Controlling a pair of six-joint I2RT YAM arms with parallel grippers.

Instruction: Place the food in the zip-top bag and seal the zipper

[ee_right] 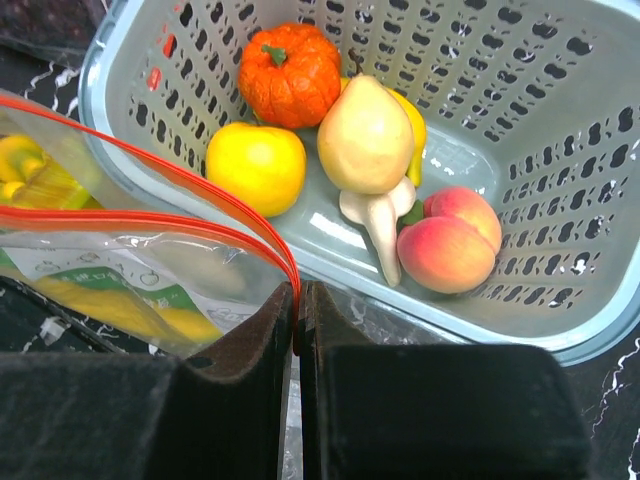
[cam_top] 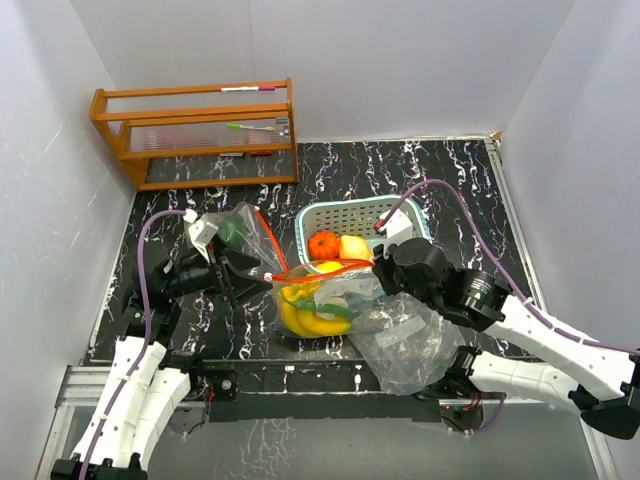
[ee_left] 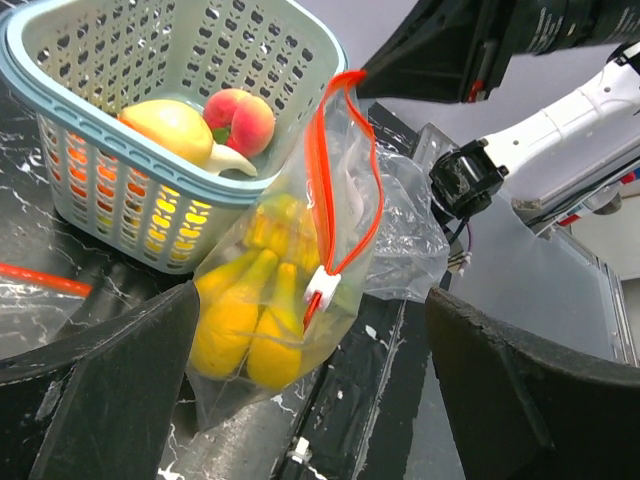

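Note:
A clear zip bag (cam_top: 315,310) with a red zipper and white slider (ee_left: 328,286) holds bananas (ee_left: 230,325) and a green item, in front of the basket (cam_top: 325,210). My right gripper is shut on the zipper's end, at the bag's right. My left gripper (cam_top: 250,285) stands open just left of the bag, with the slider between and beyond its fingers in the left wrist view. In the basket are an orange pumpkin (ee_right: 285,85), a yellow pepper (ee_right: 255,165), a pear (ee_right: 365,130), a mushroom (ee_right: 380,230) and a peach (ee_right: 450,240).
Another red-zippered bag (cam_top: 240,225) lies behind my left gripper. More clear plastic (cam_top: 405,355) lies at the front right. A wooden rack (cam_top: 200,110) stands at the back left. The floor right of the basket is clear.

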